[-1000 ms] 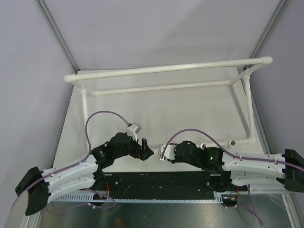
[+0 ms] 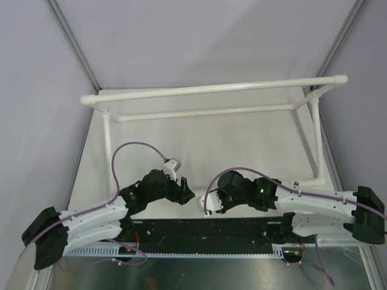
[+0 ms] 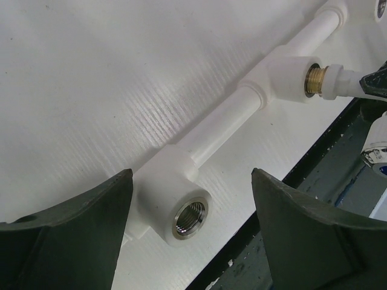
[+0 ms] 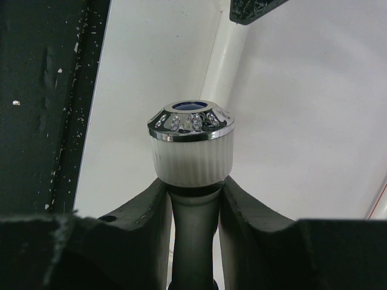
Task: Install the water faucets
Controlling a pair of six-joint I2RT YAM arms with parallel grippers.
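Observation:
My left gripper is open above a white pipe tee with an empty threaded socket. Further along the pipe, a second tee has a brass-threaded white fitting at its mouth, near the right arm. My right gripper is at a faucet with a ribbed white collar and chrome head; its fingers are around the dark shaft, but whether they grip it is unclear.
The white pipe frame spans the board, with its front run behind both grippers. A dark strip and metal surface lie along the front edge.
My right arm has shifted slightly, its wrist and hose moving relative to the front pipe. The left arm has barely moved.

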